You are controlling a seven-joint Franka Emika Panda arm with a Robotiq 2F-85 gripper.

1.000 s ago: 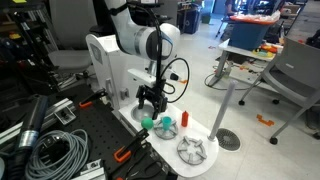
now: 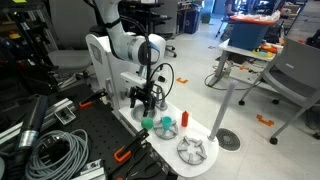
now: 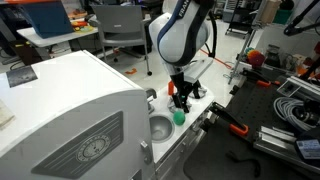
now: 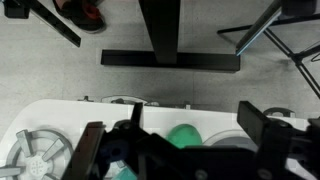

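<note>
A round green object [image 2: 147, 123] sits at the table's near side, with a teal cup [image 2: 167, 122] just right of it. Behind them my gripper [image 2: 143, 100] hangs low beneath the white arm. In the wrist view the dark fingers [image 4: 262, 132] stand wide apart, so the gripper is open. The green object [image 4: 185, 136] shows beyond the gap between them, partly covered by the gripper's body. From the other side, the green object [image 3: 179, 117] appears apart from the gripper, in front of it.
A spoked metal burner [image 2: 190, 150] lies near the white table's rounded end, and a red cylinder [image 2: 185, 118] stands by its far edge. A round metal dish [image 3: 160, 127] rests near the white housing [image 3: 75, 125]. A coiled cable [image 2: 58, 155] occupies the dark bench.
The arm and gripper have shifted left in exterior view 1, away from the teal cup. The objects on the table stay where they were.
</note>
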